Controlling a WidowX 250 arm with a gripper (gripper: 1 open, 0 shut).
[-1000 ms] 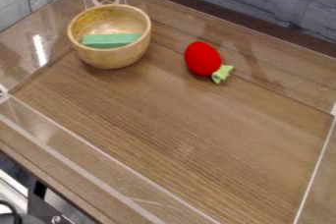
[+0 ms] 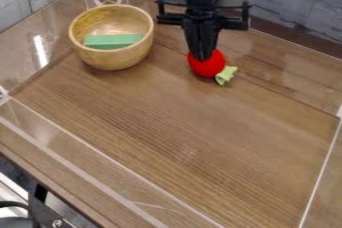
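My gripper (image 2: 203,50) is shut above a red object with a light green tip (image 2: 207,64), at the upper middle right of the table, its fingertips close over or touching it; whether they touch is unclear. A tan bowl (image 2: 142,22) at the upper left holds a green bar (image 2: 112,41).
The wooden table (image 2: 174,162) is bare across the front and right. A grey wall or edge runs along the back and left. A dark cable shows at the lower left corner.
My gripper has moved from the back left, behind the bowl, rightward and forward to over the red object. The bowl and red object look unmoved.
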